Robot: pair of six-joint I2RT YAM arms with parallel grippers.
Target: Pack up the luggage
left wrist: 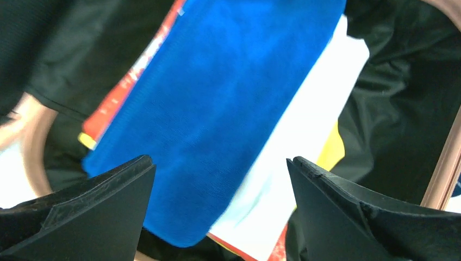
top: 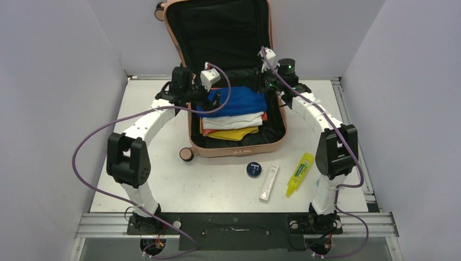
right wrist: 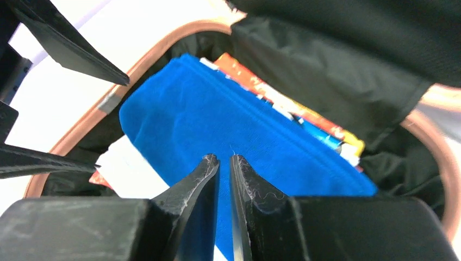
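The open suitcase [top: 242,152] holds folded clothes: a blue one [top: 236,100] on top, with white [top: 231,120] and yellow [top: 234,134] ones beneath toward the front. My left gripper hangs over the clothes at the suitcase's left, open, only cloth visible below its gap. My right gripper is above the back right of the clothes, its fingertips almost together; whether anything is between them cannot be made out. The left gripper's fingers also show in the right wrist view.
In front of the suitcase lie a round jar [top: 186,154], a dark blue tin [top: 254,169], a white tube [top: 269,182] and a yellow tube [top: 299,173]. The raised lid [top: 217,32] stands at the back. The front left of the table is clear.
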